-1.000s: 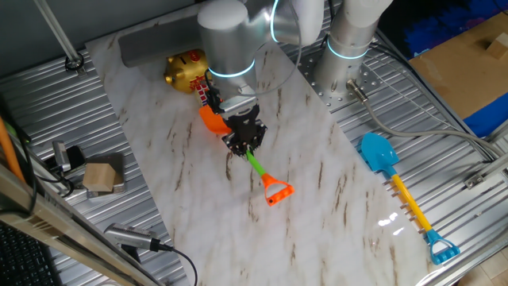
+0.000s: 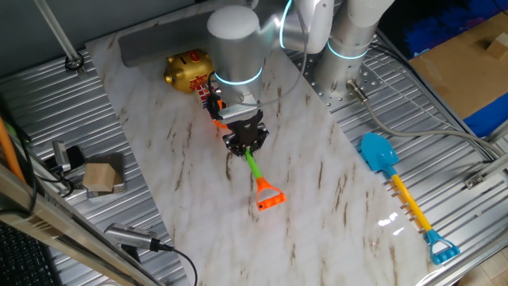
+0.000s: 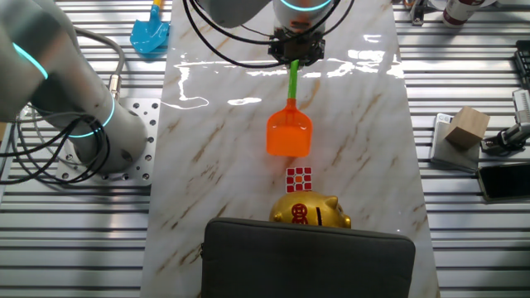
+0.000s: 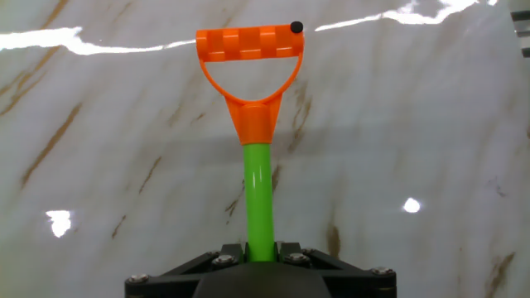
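Observation:
A toy shovel has a green shaft (image 4: 259, 194), an orange D-shaped handle (image 2: 271, 195) and an orange blade (image 3: 289, 132). My gripper (image 2: 247, 148) is shut on the shaft; in the wrist view its dark fingers (image 4: 227, 258) sit against both sides of the green tube. From there the handle points away from the arm base side, toward the table's front. In exterior view 2 the blade extends toward a Rubik's cube (image 3: 299, 179) with red squares, a small gap between them. The arm mostly covers the blade in exterior view 1. Whether the shovel touches the table is hard to tell.
Beyond the cube stands a golden piggy bank (image 2: 189, 71), beside a dark grey case (image 3: 308, 261). A blue and yellow shovel (image 2: 409, 199) lies off the marble board. On the opposite side is a wooden block (image 2: 99, 177). The board's front is clear.
The shovel has turned in my grip's company: its handle swung slightly left in exterior view 1, and the blade became more hidden behind the arm. The arm's upper part shifted right.

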